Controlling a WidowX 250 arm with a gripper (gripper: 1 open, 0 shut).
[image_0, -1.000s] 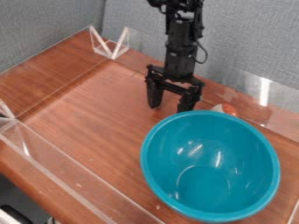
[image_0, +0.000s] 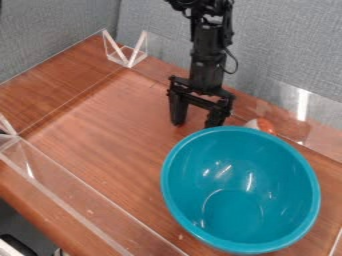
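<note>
My gripper (image_0: 198, 108) hangs from the black arm at the upper middle of the camera view, low over the wooden table (image_0: 100, 125), its two dark fingers spread apart. I make out nothing held between them. A large teal bowl (image_0: 241, 188) sits in the lower right, in front of the gripper. Behind the bowl, right of the gripper, a small orange and white object (image_0: 262, 126) is partly visible, too small to name.
A white wire-like frame (image_0: 126, 50) stands at the back left corner. Clear plastic edging runs along the front left and back of the table. Grey padded walls rise behind. The left and middle of the table are clear.
</note>
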